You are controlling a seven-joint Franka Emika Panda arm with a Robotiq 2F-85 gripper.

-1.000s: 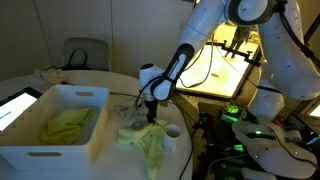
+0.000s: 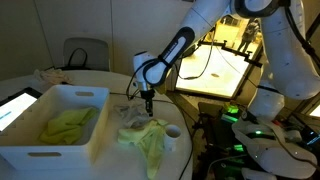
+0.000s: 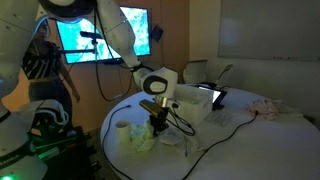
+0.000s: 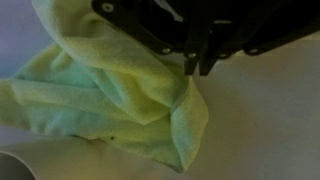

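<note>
A pale green cloth (image 2: 152, 147) lies crumpled on the white table to the right of the box. My gripper (image 2: 150, 112) points down at the cloth's far end and is shut, with a fold of cloth at its fingertips. In the wrist view, the cloth (image 4: 120, 90) fills the left side and rises to the fingers (image 4: 191, 62), which are dark and close together. What exactly lies between them is hard to see there. From the other side, the cloth (image 3: 139, 138) rests below and beside the gripper (image 3: 156, 128).
To the left stands a white box (image 2: 45, 158) with another green cloth (image 2: 66, 127) inside. Close by the loose cloth is a white cup (image 2: 173, 137). A greyish crumpled piece (image 2: 132, 115) lies behind it. Black cable crosses the table (image 3: 250, 155), whose far side is mostly clear.
My gripper has risen a little over the last second. The cloth's near part has stayed about where it was.
</note>
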